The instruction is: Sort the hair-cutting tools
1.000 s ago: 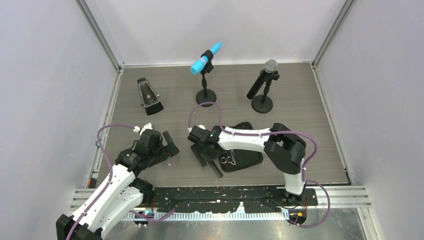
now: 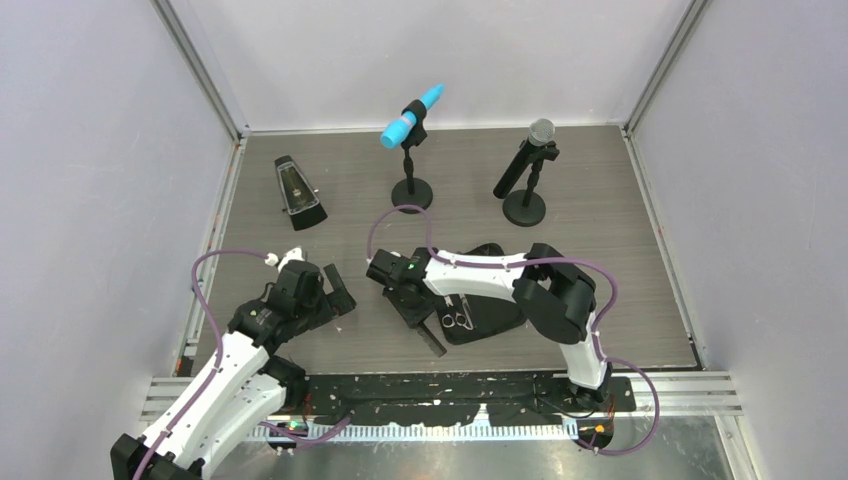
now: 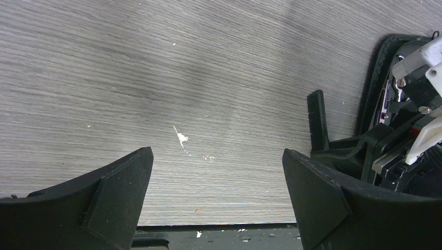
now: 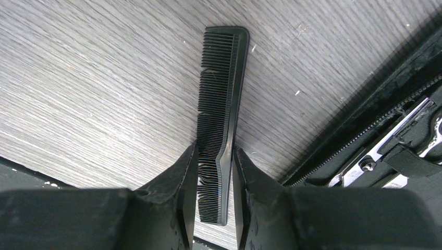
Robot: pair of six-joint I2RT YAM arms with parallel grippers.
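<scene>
A black comb (image 4: 213, 104) lies on the table, teeth to the left in the right wrist view. My right gripper is lowered over it, one finger (image 4: 180, 195) along each long edge, with very little gap left. Whether they press on the comb cannot be told. Right of it is the open black case (image 2: 500, 315), holding scissors (image 2: 461, 318) and other metal tools, partly under my right arm. My left gripper stands open over bare table, nothing between its fingers.
A metronome (image 2: 301, 194) stands at the back left. Behind the arms are two stands, one with a blue microphone-shaped object (image 2: 408, 120), the other with a black microphone (image 2: 520, 165). Bare table lies between the two grippers.
Over the last second my right arm has shifted slightly left and back, and its fingers have narrowed around the comb. The comb and left arm look almost unmoved.
</scene>
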